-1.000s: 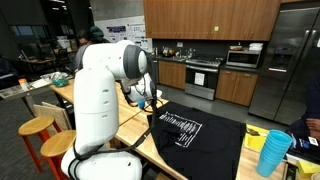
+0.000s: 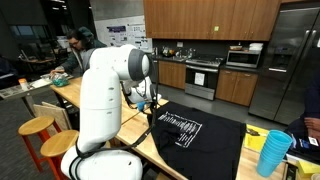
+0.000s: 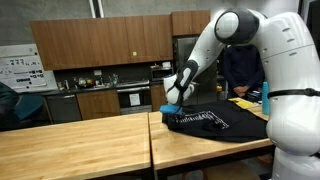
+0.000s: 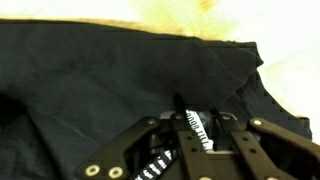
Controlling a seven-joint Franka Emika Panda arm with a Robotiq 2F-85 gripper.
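Observation:
A black cloth with white lettering (image 2: 195, 137) lies spread on the wooden table. In the wrist view, a dark fold of the cloth (image 4: 110, 65) fills most of the picture, its edge running along the pale wood. My gripper is low over the cloth, with a narrow gap between its fingertips and white print showing there. Whether any fabric is caught between the fingers cannot be seen. From the side, the gripper (image 3: 172, 118) stands at the cloth's near-left part, pointing down.
A blue cup stack (image 2: 273, 153) stands at the table's right end, with yellow items (image 2: 255, 139) near it. Bare wooden tabletop (image 3: 75, 145) stretches to the left. Stools (image 2: 40, 124) stand beside the table, and a person (image 2: 80, 52) is at the far left.
The arm and the cloth look almost unmoved in exterior view 1. At the far left, the person's posture has shifted slightly.

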